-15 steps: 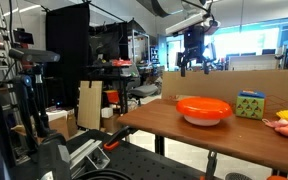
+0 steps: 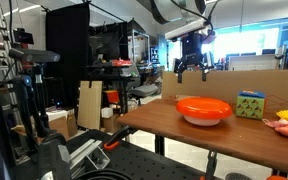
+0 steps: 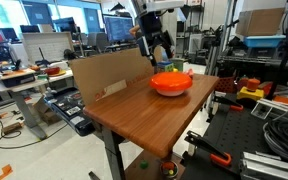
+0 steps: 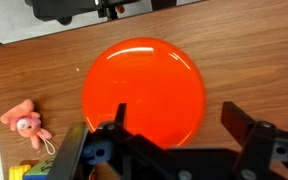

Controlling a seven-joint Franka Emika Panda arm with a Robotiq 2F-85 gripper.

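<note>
A round red lid or dish (image 4: 144, 92) fills the middle of the wrist view. From the side, the same red piece (image 2: 203, 104) sits on top of a white bowl (image 2: 206, 121) on the wooden table. My gripper (image 2: 192, 76) hangs above it with a clear gap, touching nothing. In the wrist view its two dark fingers (image 4: 251, 128) stand wide apart on either side of the lower part of the red disc, with nothing held between them. Exterior view 2 also has the gripper (image 3: 154, 52) over the red piece (image 3: 171, 82).
A green, blue and yellow block (image 2: 250, 105) stands behind the bowl on the right. Nearby, a pink plush toy (image 2: 284, 126) lies close to the table's end. The wooden table (image 3: 134, 115) is bare on the other side of the bowl. A brown panel (image 3: 104, 75) borders it.
The arm appears to have shifted only slightly above the bowl. The red piece, the block and the toy stay where they were.
</note>
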